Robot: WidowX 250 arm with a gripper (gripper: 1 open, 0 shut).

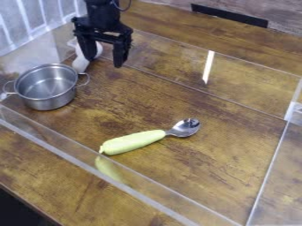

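Note:
My black gripper (101, 42) hangs at the top left of the camera view, open, over a white spoon-like object (81, 58) that it partly hides. A steel pot (46, 86) with two handles stands at the left. A spoon with a pale yellow-green handle (133, 142) and a steel bowl end lies on the lower middle of the wooden surface.
Clear panels line the wooden table (218, 106) along the left, front and right. The middle and back right of the wood are mostly clear. A dark slot sits at the top right.

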